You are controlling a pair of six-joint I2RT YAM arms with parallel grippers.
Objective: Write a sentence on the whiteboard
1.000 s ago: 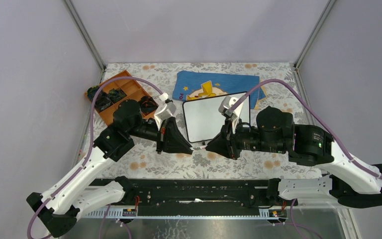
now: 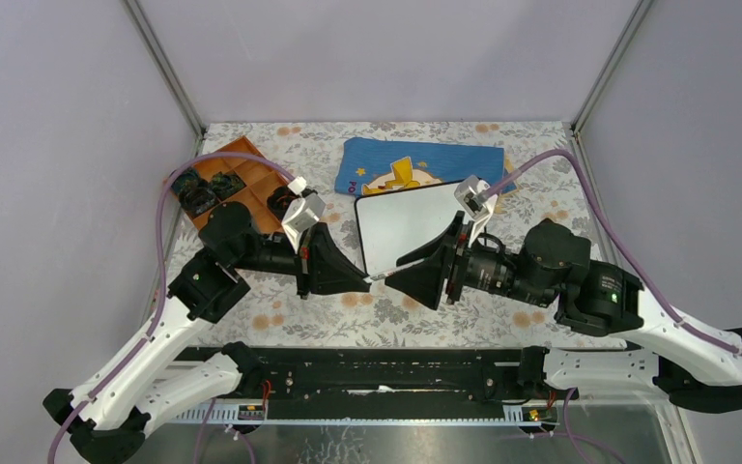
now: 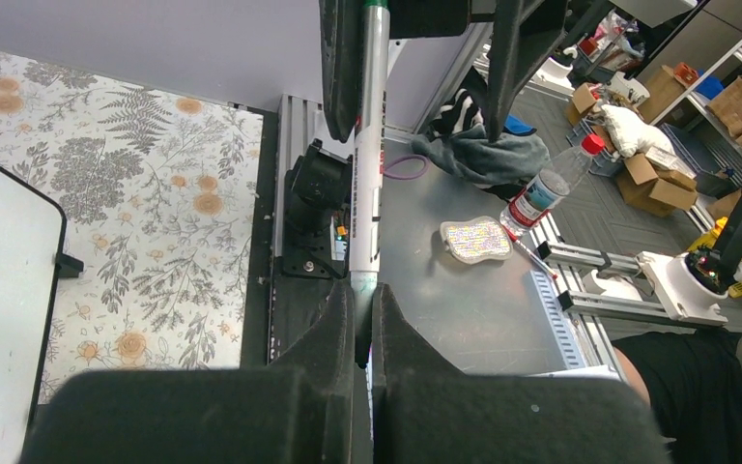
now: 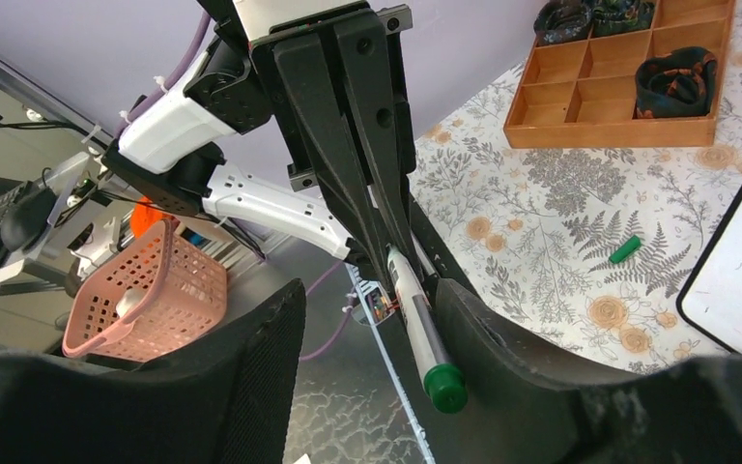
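A white marker with a green end (image 4: 427, 338) is held by my left gripper (image 2: 367, 282), which is shut on its other end. In the left wrist view the marker (image 3: 368, 184) stands straight up from between the fingertips. My right gripper (image 2: 394, 272) is open around the marker's green-ended part, one finger (image 3: 341, 87) close beside it and the other well apart. A loose green cap (image 4: 625, 249) lies on the flowered tabletop. The blank whiteboard (image 2: 396, 227) lies behind the grippers, partly covered by the right arm in the top view.
A wooden compartment box (image 2: 250, 199) with dark cloths sits at the back left. A blue cloth (image 2: 444, 158) lies behind the whiteboard. A bottle (image 3: 553, 184) and a sponge-like block (image 3: 475, 240) rest off the tabletop.
My right gripper has opened and shifted a little, showing more of the marker between the two grippers. The left arm has drawn slightly to the left, still holding the marker.
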